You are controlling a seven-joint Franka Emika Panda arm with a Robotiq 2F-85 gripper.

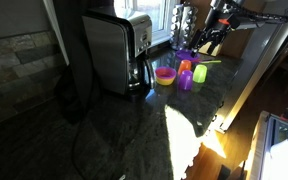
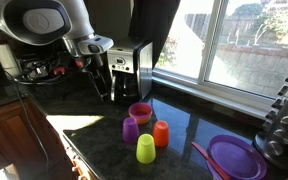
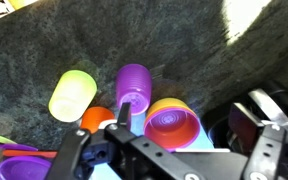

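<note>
My gripper hangs open above the far end of the dark counter, with its fingers apart at the bottom of the wrist view. Below it stand a purple cup, a lime-green cup and an orange cup. Beside the purple cup is a pink bowl with a yellow rim band; it shows between the fingers in the wrist view, but lies on the counter. From the window side, the purple cup, green cup, orange cup and bowl stand close together, free of the gripper.
A coffee maker stands close by the bowl. At the other side lies a purple plate with a red utensil across it, near a spice rack. Much of the counter in front is bare.
</note>
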